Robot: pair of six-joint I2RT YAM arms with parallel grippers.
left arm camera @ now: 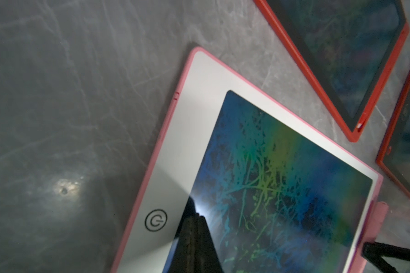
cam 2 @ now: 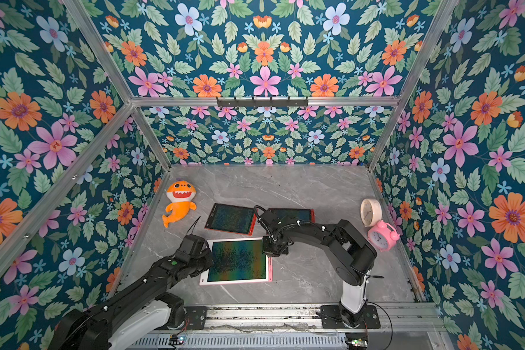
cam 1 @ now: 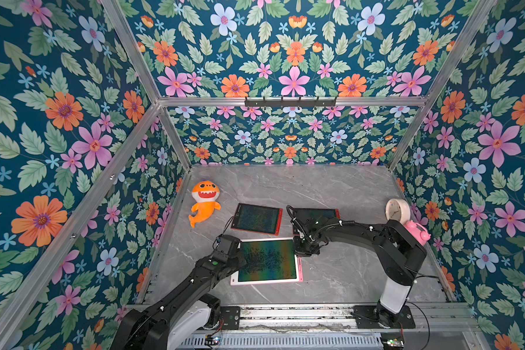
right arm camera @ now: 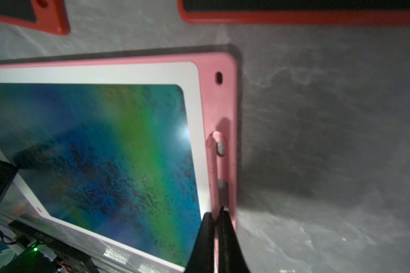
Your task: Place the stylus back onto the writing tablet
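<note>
The pink-and-white writing tablet [cam 1: 265,260] lies at the front middle. In the right wrist view the pink stylus [right arm camera: 212,173] lies lengthwise along its right border, by the holder slot. My right gripper is shut, its tips over the stylus; I cannot tell that anything is between them. My left gripper is shut with nothing visible between its fingers, over the tablet's left part.
Two red-framed tablets [cam 1: 256,217] [cam 2: 291,214] lie behind. An orange shark toy [cam 1: 204,201] is at back left; a cream clock [cam 2: 369,212] and pink clock [cam 2: 381,236] stand at right. The right front table is clear.
</note>
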